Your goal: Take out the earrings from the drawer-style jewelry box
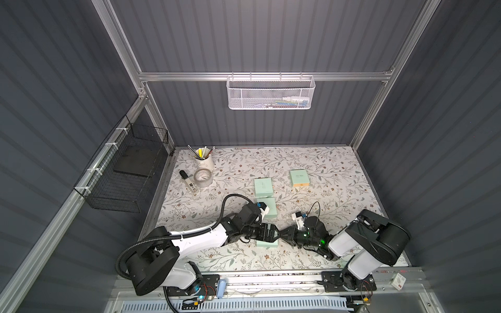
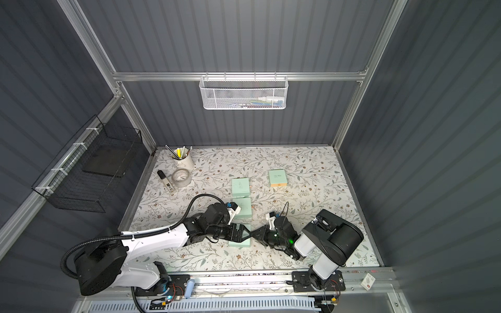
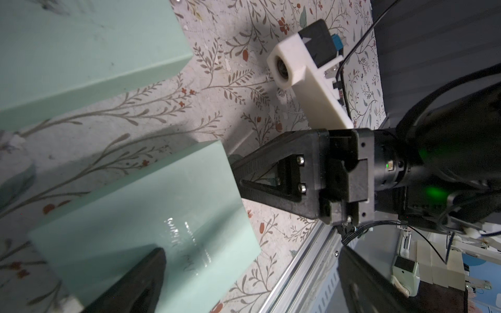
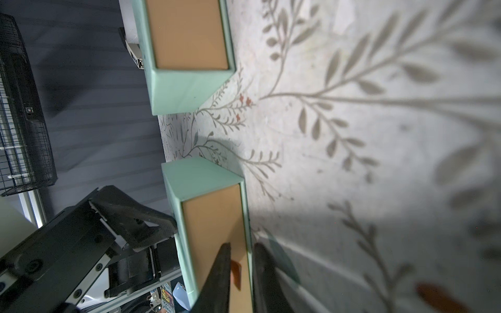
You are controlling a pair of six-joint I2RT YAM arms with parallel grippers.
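A mint-green jewelry box (image 3: pixel 156 224) lies flat near the table's front, its lid printed with small silvery lettering. The right wrist view shows its orange-brown drawer front (image 4: pixel 216 219), shut flush, with a small brown pull tab (image 4: pixel 236 275). My left gripper (image 1: pixel 274 233) is open above the box, its blurred fingers (image 3: pixel 136 281) spread wide. My right gripper (image 2: pixel 253 234) meets the box's right side. Its fingers (image 4: pixel 262 281) stand slightly apart at the drawer front, the tab seen in the narrow gap; contact with it cannot be told. No earrings show.
Behind are more mint boxes: one (image 1: pixel 268 207) close by, another (image 1: pixel 263 186) farther back, and one (image 1: pixel 299 177) at right with an orange front. A pen cup (image 1: pixel 206 161), tape roll (image 1: pixel 203 178) and marker (image 1: pixel 188 181) occupy the back left. The right table is otherwise clear.
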